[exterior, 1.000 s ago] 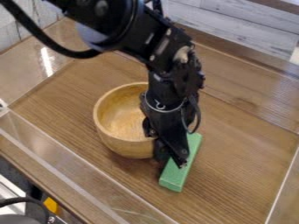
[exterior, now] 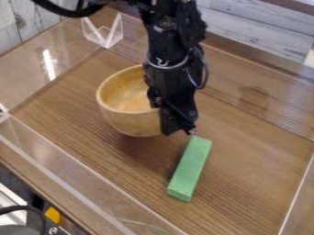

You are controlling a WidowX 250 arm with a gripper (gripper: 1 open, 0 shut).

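My black gripper [exterior: 171,110] is at the centre of the camera view, shut on the rim of a tan bowl [exterior: 123,110]. The bowl is tilted, partly behind the gripper; its contact with the table cannot be told. A light green block [exterior: 189,169] lies on the wooden table to the lower right of the bowl, apart from it.
The wooden table [exterior: 258,165] is clear on the right and at the left. A clear plastic stand [exterior: 103,29] stands at the back left. A pale wall runs behind, and clear edging borders the front left.
The gripper has moved back, up in the view and away from the green block, with the bowl moving along with it. The block stays where it was.
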